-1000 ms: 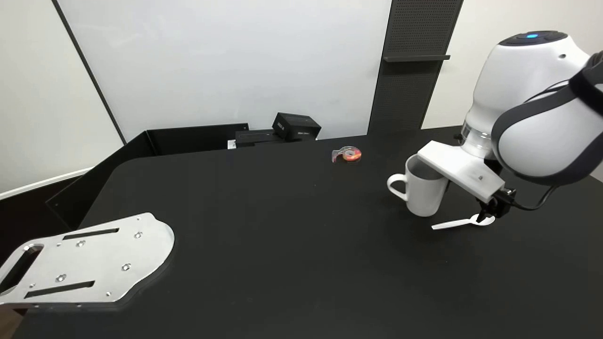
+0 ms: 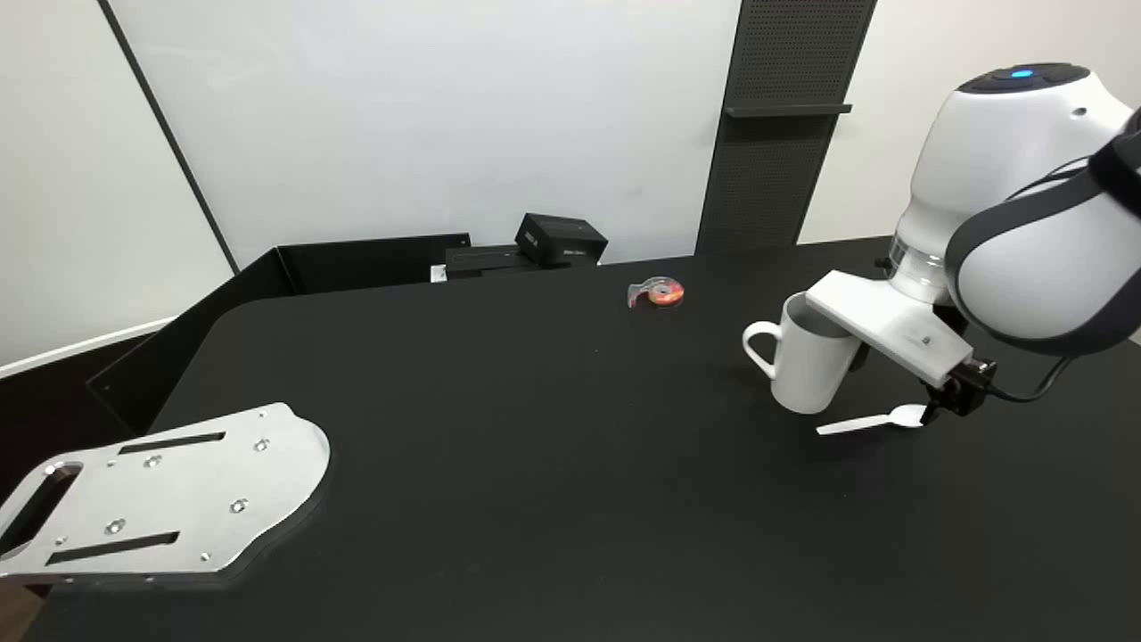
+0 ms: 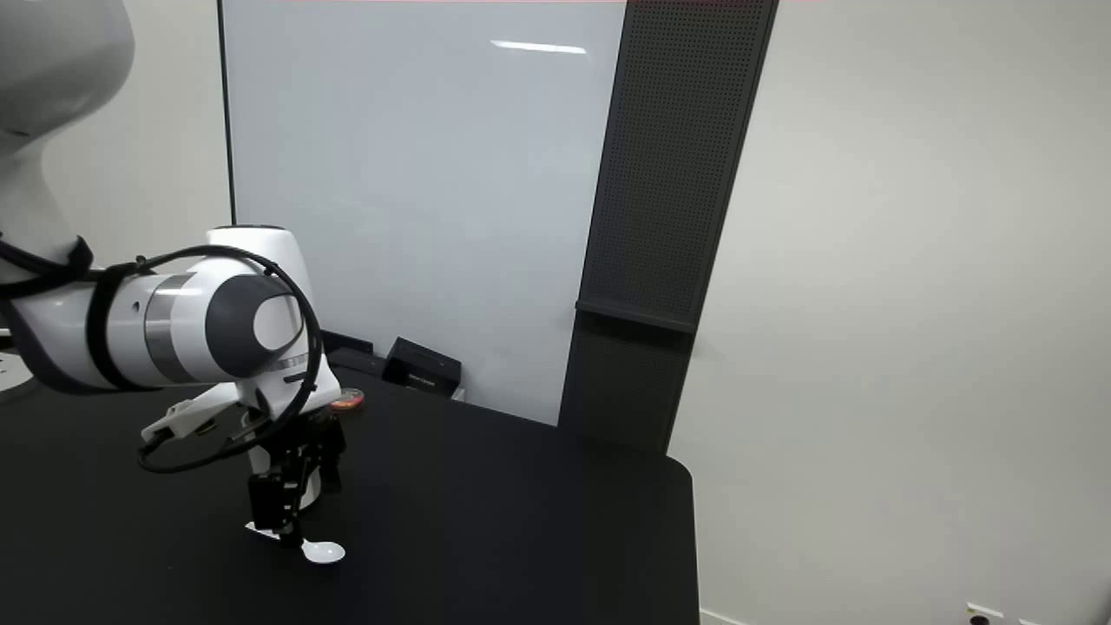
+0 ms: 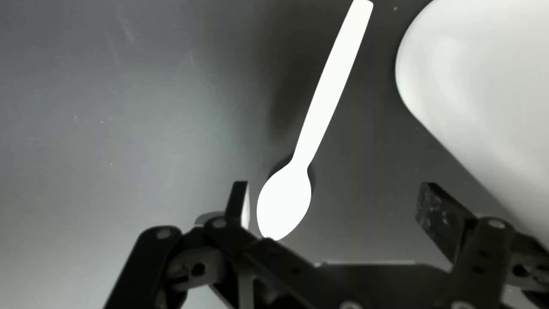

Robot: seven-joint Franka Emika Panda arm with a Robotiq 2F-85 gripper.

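A white spoon [image 4: 321,105] lies on the black table [image 2: 513,449], its bowl end toward my gripper. In the wrist view my fingers stand wide apart, with the bowl between them and very close to the left fingertip [image 4: 236,203]. Nothing is clamped. Behind and to the left of the spoon is a white mug [image 2: 804,369], leaning slightly to the right in exterior view 1, its handle facing left. My other finger [image 4: 437,221] is right by the mug's wall; whether they touch I cannot tell. The wrist housing hides part of the mug's rim.
A tape dispenser [image 2: 660,290] sits behind the mug, toward the table's back edge. Black boxes [image 2: 561,240] stand farther back, and a metal plate [image 2: 203,481] is at the left. The table's middle is clear.
My arm and gripper have shifted a little to the right and lower in exterior view 1. The mug has gone from upright to a slight rightward lean. The spoon appears unmoved.
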